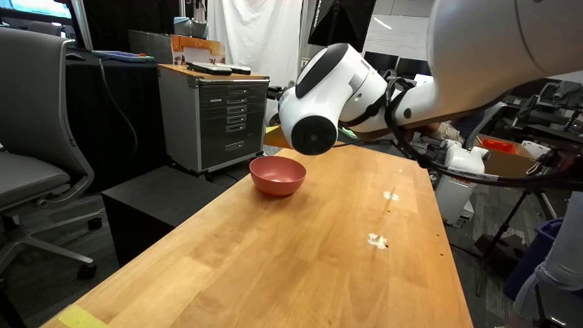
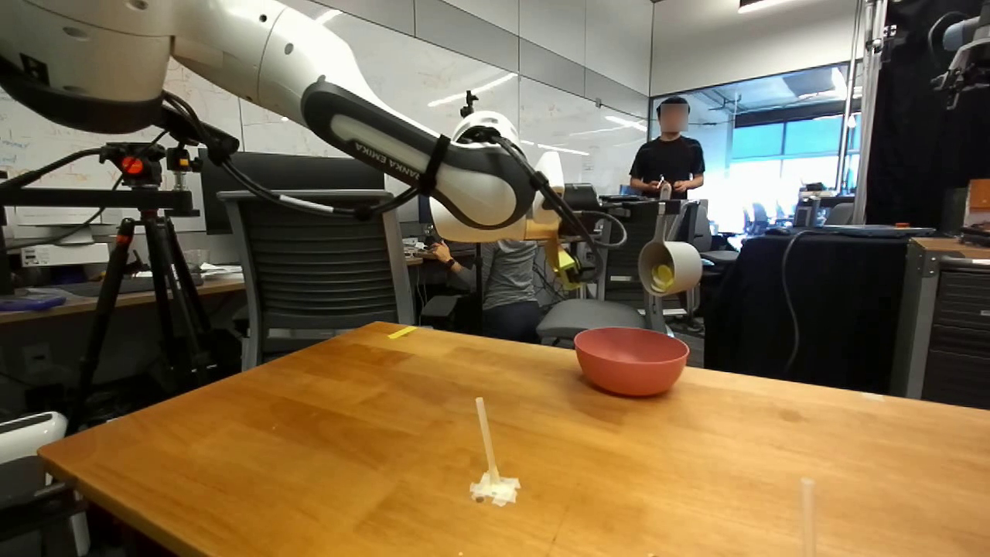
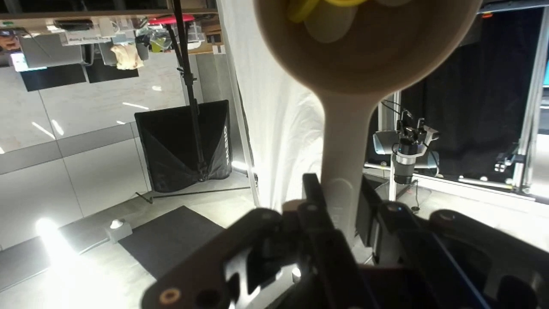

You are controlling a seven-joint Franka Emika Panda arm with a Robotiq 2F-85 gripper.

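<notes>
In the wrist view my gripper is shut on the handle of a pale scoop (image 3: 345,121), one dark finger on either side of it. The scoop's round cup holds yellow pieces and a pale one, partly cut off by the frame's top edge. Exterior view 2 shows the scoop (image 2: 684,268) in the air with its mouth turned partly toward the camera and yellow (image 2: 663,275) inside. A red bowl (image 2: 631,362) stands upright on the wooden table, below the scoop in that view. In exterior view 1 the bowl (image 1: 277,176) sits near the table's left edge, while the arm hides the gripper.
Two thin upright straws (image 2: 486,441) are fixed to the table, with white tape (image 1: 377,240) at their feet. Most of the tabletop (image 1: 306,262) is bare. A black box (image 1: 164,202) stands beside the table. People and chairs are in the background.
</notes>
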